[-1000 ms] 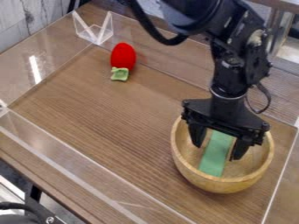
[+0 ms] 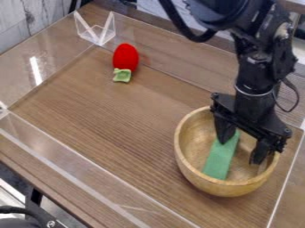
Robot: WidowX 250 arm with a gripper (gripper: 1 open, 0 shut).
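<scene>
My black gripper (image 2: 248, 131) reaches down from the upper right into a tan bowl (image 2: 188, 169) at the lower right of the table. Its fingers stand apart, one over the green block (image 2: 219, 162) and one toward the bowl's right side. The green block lies in the bowl, left of the gap between the fingers, with nothing clearly held.
A red object (image 2: 125, 56) and a small green piece (image 2: 121, 76) sit at the upper left, near a clear container (image 2: 95, 27) at the back. The middle and left of the table are otherwise clear. A black cable runs along the lower left edge.
The gripper has turned and shifted right, its fingers now more to the right of the green block. The block shows more at its left side.
</scene>
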